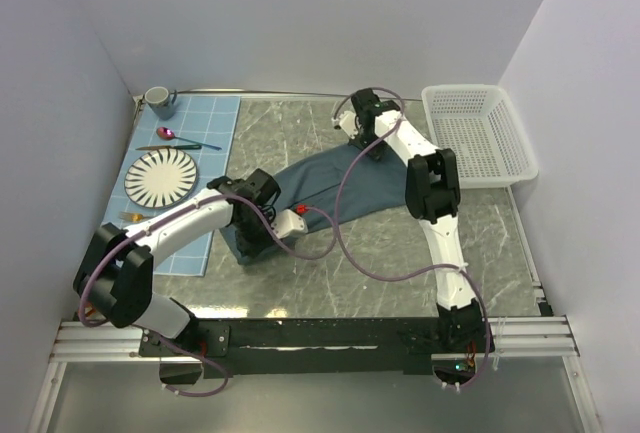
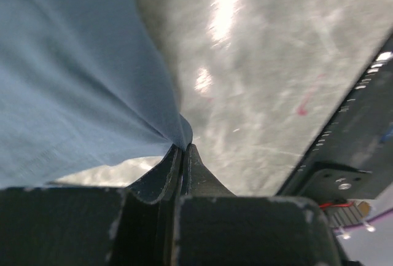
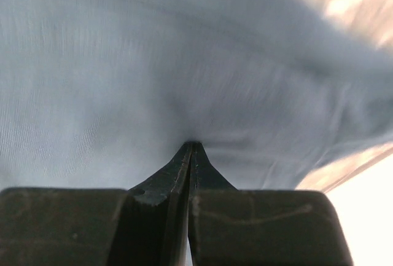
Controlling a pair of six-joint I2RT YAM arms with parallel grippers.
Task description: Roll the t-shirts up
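Note:
A blue-grey t-shirt (image 1: 335, 188) lies spread in a long folded shape diagonally across the marble table. My left gripper is shut on a gathered corner of the t-shirt at its near left end, low over the table. My right gripper is shut over the cloth at the far right end; whether it pinches fabric between its fingertips is unclear, and the right wrist view is blurred.
A blue checked mat (image 1: 183, 258) holds a striped plate (image 1: 160, 178), cutlery and a mug (image 1: 160, 103) on the left. A white basket (image 1: 480, 133) stands at the back right. The front and right of the table are clear.

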